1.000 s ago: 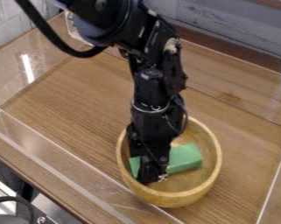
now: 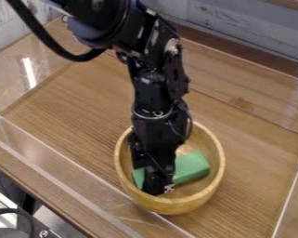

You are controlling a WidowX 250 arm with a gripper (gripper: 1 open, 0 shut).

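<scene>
A black robot arm reaches down from the top of the view, and its gripper (image 2: 156, 177) is lowered inside a wooden bowl (image 2: 206, 193). A green block (image 2: 188, 166) lies in the bowl, partly hidden behind the gripper. The fingers look closed at the block's left part, but the dark gripper hides what is between them.
The bowl rests on a wooden surface (image 2: 77, 102) with clear room to its left and behind it. A white panelled wall (image 2: 238, 42) runs along the back. Dark cables lie at the lower left, past the surface's edge.
The arm has shifted slightly, and the bowl sits a little further left than a second ago. The gripper remains down inside the bowl.
</scene>
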